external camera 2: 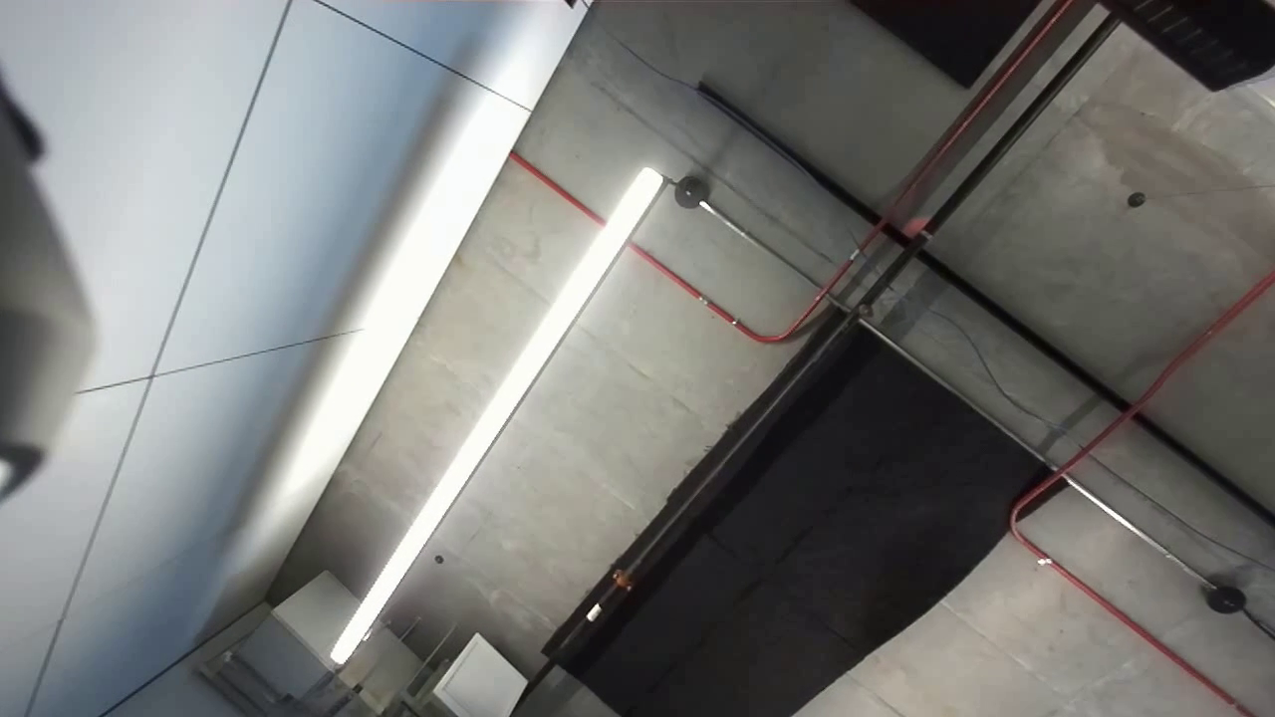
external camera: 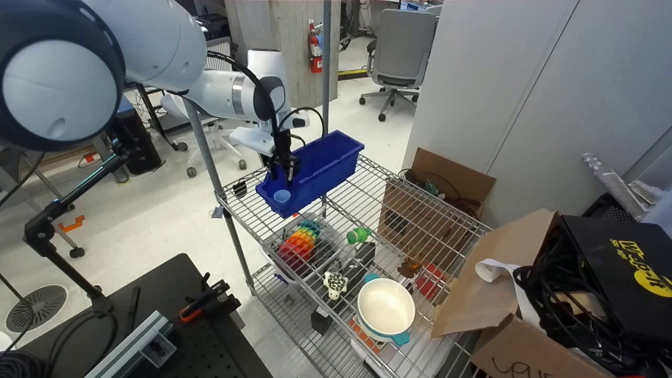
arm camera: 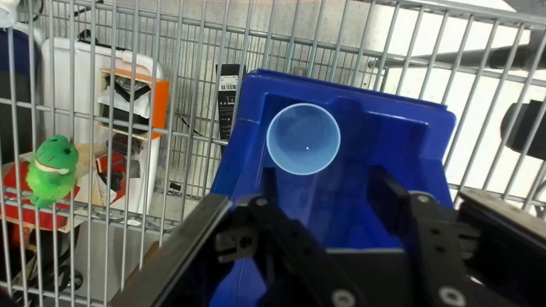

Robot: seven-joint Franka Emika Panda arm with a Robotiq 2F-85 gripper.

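A blue bin (external camera: 342, 165) rests on the wire shelf's top level, at its far left end. Inside it, near one end, stands a small light blue cup (arm camera: 303, 139), its round mouth facing up. My gripper (external camera: 287, 175) hangs over the bin close to that cup. Seen from the wrist, the gripper has its two black fingers (arm camera: 387, 194) spread apart, with only bin floor between them. The cup lies just beyond the fingertips, nearer the left one, and looks clear of both. Exterior view 2 shows mostly ceiling, without the bin or gripper.
The wire shelf (external camera: 403, 200) also carries a white pot (external camera: 385, 306), a green plush (external camera: 358, 235), a cow-patterned toy (external camera: 335, 284) and rainbow cups (external camera: 298, 245), some perhaps on a lower level. An open cardboard box (external camera: 485, 286) stands at the right. A shelf post (external camera: 326, 69) rises behind the bin.
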